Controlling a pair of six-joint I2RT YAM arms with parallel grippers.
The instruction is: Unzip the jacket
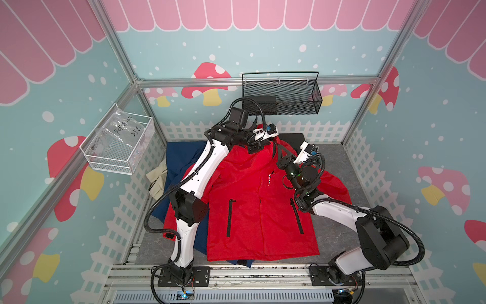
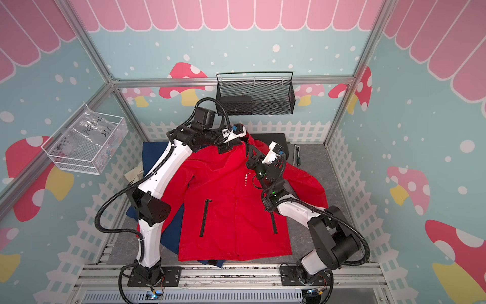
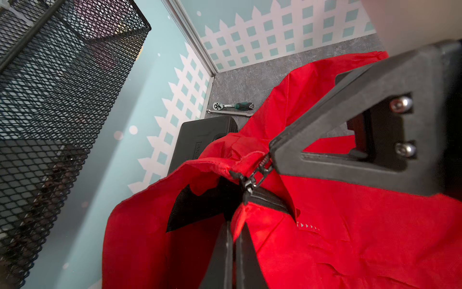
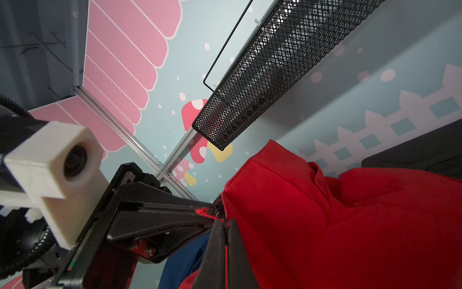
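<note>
A red jacket [image 1: 238,212] lies spread on the table, its collar raised where both grippers meet. The zipper slider [image 3: 250,183] with black zip tape shows at the collar in the left wrist view, close by the right gripper's black housing. My left gripper is shut at the collar, with a fold of red fabric at its fingertips. My right gripper is shut against the red fabric; whether anything thin is between its fingertips cannot be made out clearly.
A black mesh basket [image 1: 281,96] hangs on the back wall above the collar. A black case [image 3: 197,139] and a ratchet [image 3: 233,106] lie behind the jacket. A white wire basket [image 1: 96,162] is on the left wall; blue cloth [image 1: 174,157] lies under the jacket.
</note>
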